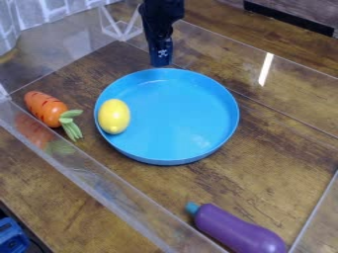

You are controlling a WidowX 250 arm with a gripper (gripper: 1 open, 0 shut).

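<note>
A blue round plate (180, 118) lies in the middle of the wooden surface. A yellow oval toy (114, 116) rests on its left part. My black gripper (161, 57) hangs over the area just behind the plate, open, with nothing visible between its fingers. A toy carrot (47, 111) with green leaves lies left of the plate, and a purple toy eggplant (239, 229) lies at the lower right.
A clear transparent wall (93, 188) runs diagonally along the left front. A blue object (10, 235) sits outside it at the lower left. The wood right of the plate is clear.
</note>
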